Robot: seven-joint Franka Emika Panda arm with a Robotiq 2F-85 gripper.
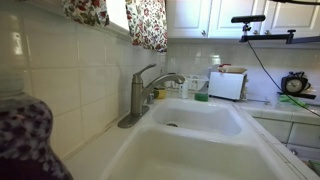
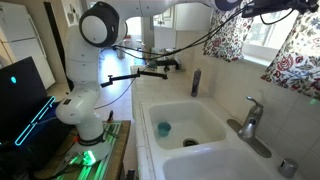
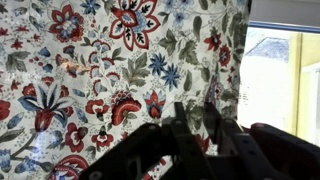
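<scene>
A floral curtain [image 3: 110, 80] with red and blue flowers fills most of the wrist view. Its right edge borders a bright window [image 3: 275, 75]. My gripper is in front of the cloth near that edge, with its dark fingers a little apart. How deep the cloth lies between them is too dark to tell. From the second exterior view, the arm [image 2: 165, 22] reaches along the top toward the curtain [image 2: 285, 65] at the window. The first exterior view shows only the curtain's lower part [image 1: 150, 25], without the gripper.
Below lies a white double sink [image 1: 195, 120] with a metal faucet [image 1: 140, 95] standing by the tiled wall. A teal cup [image 2: 164, 129] sits in one basin. A white toaster [image 1: 227, 84] is on the far counter.
</scene>
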